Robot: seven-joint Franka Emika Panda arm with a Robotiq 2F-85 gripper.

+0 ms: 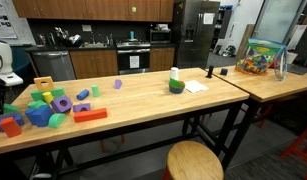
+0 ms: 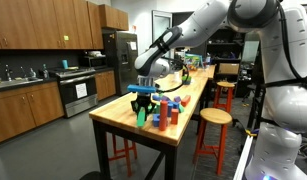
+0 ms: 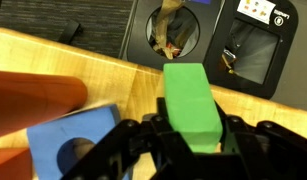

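Observation:
A green block stands between the black fingers of my gripper, which is shut on it. The block reaches out beyond the fingertips, over the table's edge strip in the wrist view. In exterior view 2 the gripper is at the near end of the table, with the green block pointing down below it. Whether its lower end touches the tabletop cannot be told. Only part of the arm shows at the left edge of exterior view 1.
Close by are a red block and a blue block with a round hole. Several coloured blocks, such as a purple ring and a long red block, crowd this end. The wooden table is clear in the middle.

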